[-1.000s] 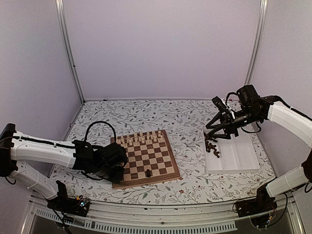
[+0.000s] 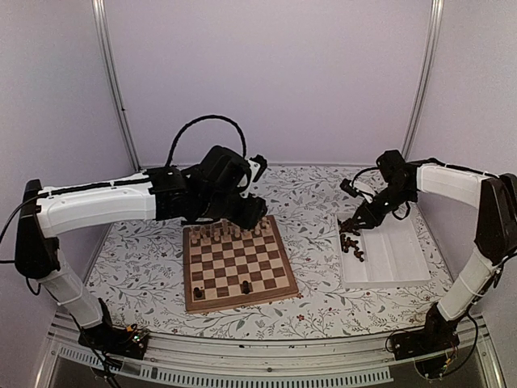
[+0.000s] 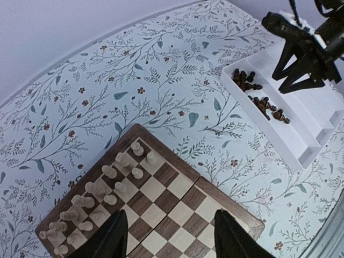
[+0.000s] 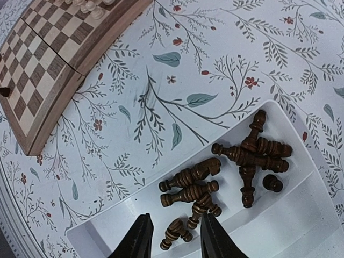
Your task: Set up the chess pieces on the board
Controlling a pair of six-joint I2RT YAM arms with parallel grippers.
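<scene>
On the wooden chessboard (image 2: 242,303), light pieces (image 3: 97,188) stand in rows along the far side. Two dark pieces stand near its front edge: one at the left corner (image 2: 198,293), another nearer the middle (image 2: 245,287). My left gripper is open above the board, nothing between its fingers. More dark pieces (image 4: 191,177) lie jumbled in one compartment of the white tray (image 2: 386,284). Over that compartment hangs my right gripper, its fingers part open with a gap between them; a small dark piece (image 4: 174,230) lies below, apparently not gripped.
The tray's other compartments (image 2: 408,250) look empty. Between board and tray runs a free strip of flowered cloth (image 2: 315,242). The cloth behind the board is clear, too. Low walls of the tray (image 4: 91,239) surround the dark pieces.
My left arm has swung from the board's front left corner to its far side, uncovering a dark piece there. The right gripper has come well down toward the tray's pieces, its fingers closer together.
</scene>
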